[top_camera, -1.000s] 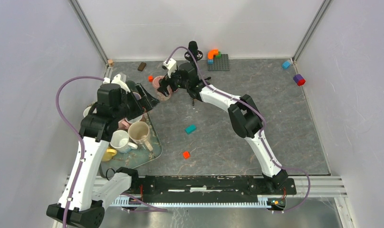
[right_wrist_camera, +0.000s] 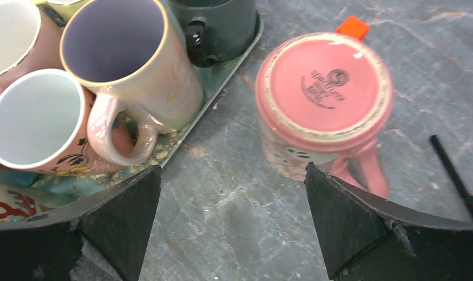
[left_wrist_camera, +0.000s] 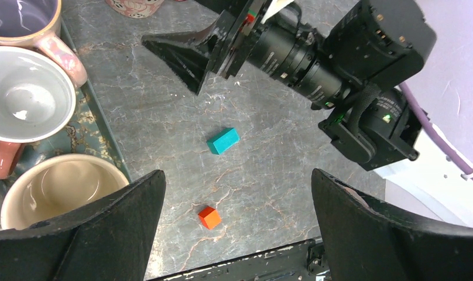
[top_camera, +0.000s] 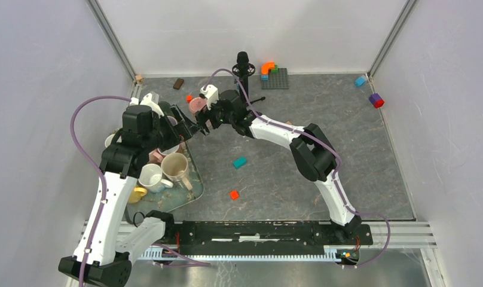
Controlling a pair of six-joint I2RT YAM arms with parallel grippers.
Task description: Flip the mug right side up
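A pink mug (right_wrist_camera: 322, 93) stands upside down on the grey tabletop, its pink base up and its handle at the lower right in the right wrist view; in the top view it (top_camera: 197, 104) is partly behind my right gripper (top_camera: 203, 122). That gripper is open beside the mug, with nothing between its fingers. My left gripper (top_camera: 185, 125) hangs over the mug tray, open and empty; in the left wrist view its fingers (left_wrist_camera: 88, 234) frame table with an orange block on it.
A tray (top_camera: 191, 197) crowded with upright mugs fills the left. Small blocks (top_camera: 239, 162) lie scattered, and a studded plate (top_camera: 275, 82) and black stand (top_camera: 243, 66) are at the back. The right and middle table is mostly clear.
My right gripper has shifted down and slightly left in the top view. My left arm has not visibly moved.
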